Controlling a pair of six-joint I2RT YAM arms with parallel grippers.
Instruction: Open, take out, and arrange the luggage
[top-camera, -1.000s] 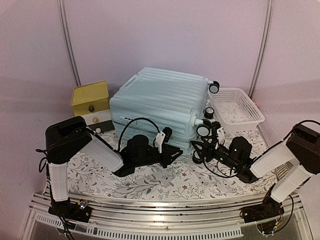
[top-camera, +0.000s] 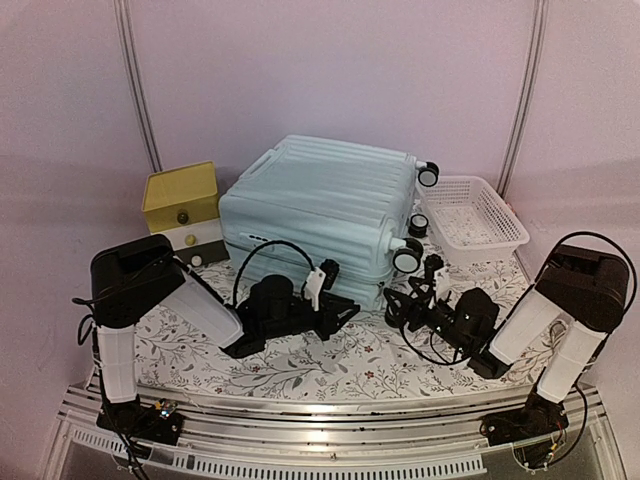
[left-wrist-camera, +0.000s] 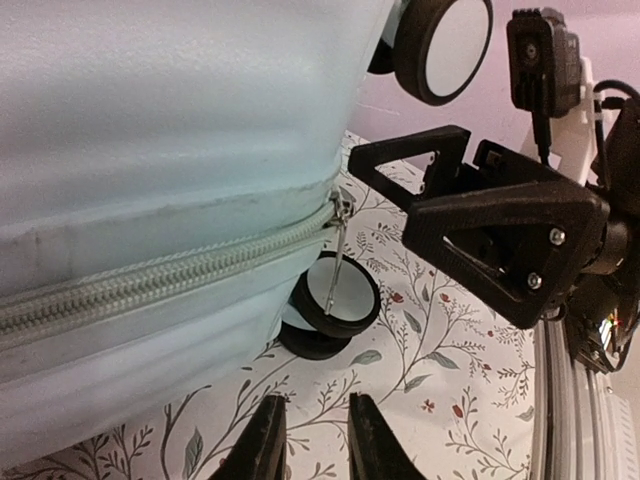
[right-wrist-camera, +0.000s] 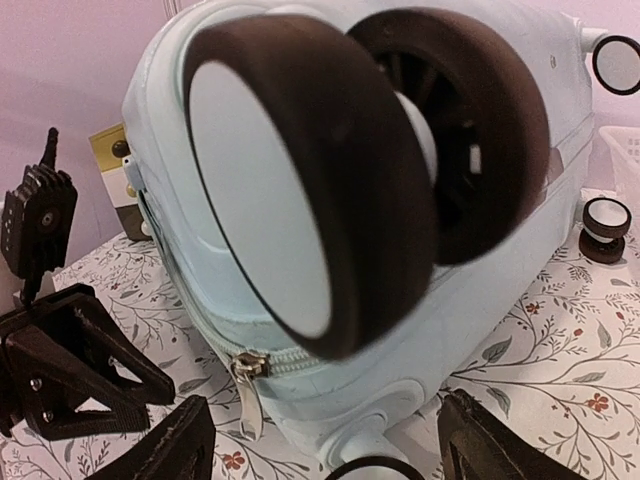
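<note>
The light-blue suitcase (top-camera: 315, 200) lies on its side, with black-rimmed wheels (right-wrist-camera: 270, 200) at its right end. In the left wrist view its zipper (left-wrist-camera: 160, 280) runs to a hanging puller (left-wrist-camera: 335, 270). My left gripper is low at the suitcase's front; its fingertips show apart over the floor, with nothing between them. My right gripper stands open at the front right corner by the lower wheel, just to the right of the zipper puller (right-wrist-camera: 250, 400), with nothing seen held.
A yellow-topped drawer box (top-camera: 180, 190) stands at the back left. A white basket (top-camera: 500, 236) sits behind right. The patterned floor (top-camera: 250, 370) is clear in front, down to the metal edge.
My right arm's elbow has moved inward and slightly toward the back, and its gripper has shifted slightly. The suitcase and left arm show little change.
</note>
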